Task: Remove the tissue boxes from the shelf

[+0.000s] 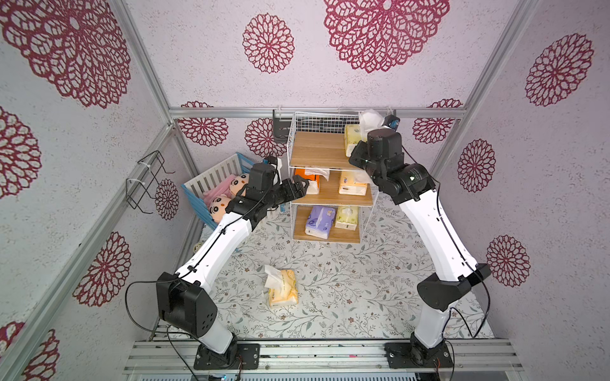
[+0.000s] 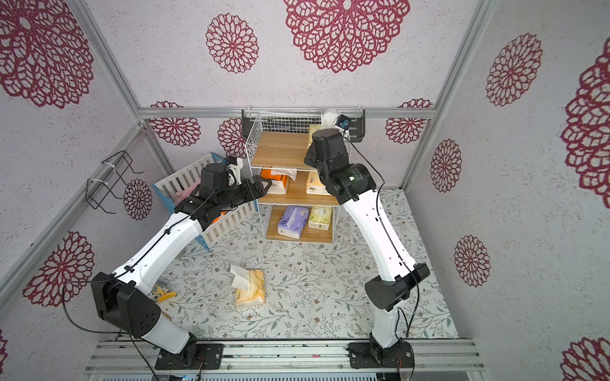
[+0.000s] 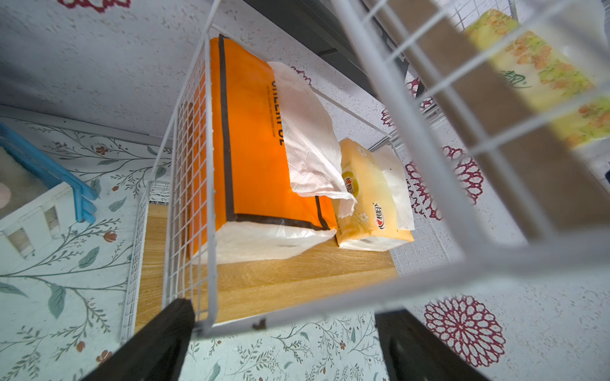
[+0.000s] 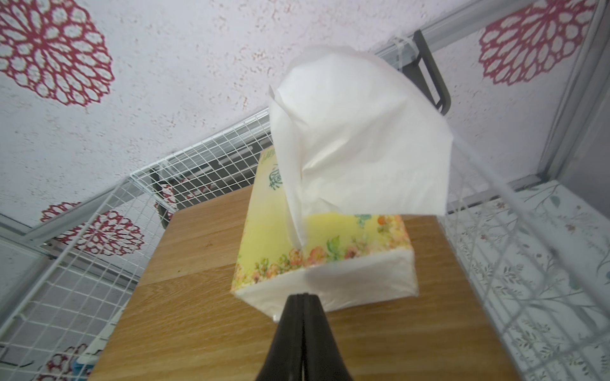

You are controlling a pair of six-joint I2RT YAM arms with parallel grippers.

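Observation:
On the top shelf, at its right side, sits a yellow tissue box point(image 4: 324, 244) with a white tissue standing out of it. My right gripper is shut just in front of that box, nothing between its fingers. An orange tissue box point(image 3: 260, 146) and a light-orange tissue box point(image 3: 368, 197) occupy the middle shelf. Below them are a purple box point(image 1: 320, 219) and a small yellow box point(image 1: 347, 217). My left gripper stands open and empty by the shelf's left side, the white frame across its view. Another tissue box point(image 1: 283, 289) lies on the table.
The wire rack's side mesh point(image 4: 495, 273) rises close to the right of the top box. A blue and white crate point(image 1: 204, 179) with dolls stands left of the rack. Patterned table point(image 1: 355, 285) is clear in front except for that tissue box.

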